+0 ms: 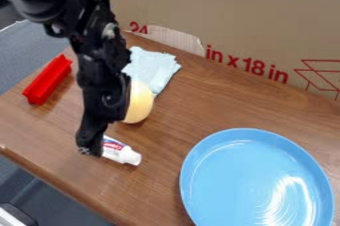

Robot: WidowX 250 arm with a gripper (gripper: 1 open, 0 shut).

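My black gripper hangs low over the table, its tip at the left end of a white toothpaste tube and partly covering it; whether its fingers are apart is hard to see. A yellow rounded object lies behind the arm, partly hidden by it. A pale blue cloth is beside it. A red object lies at the left, and a blue plate at the lower right.
A cardboard box stands along the back of the wooden table. The table's left edge borders a dark grey area. Bare wood lies between the box and plate.
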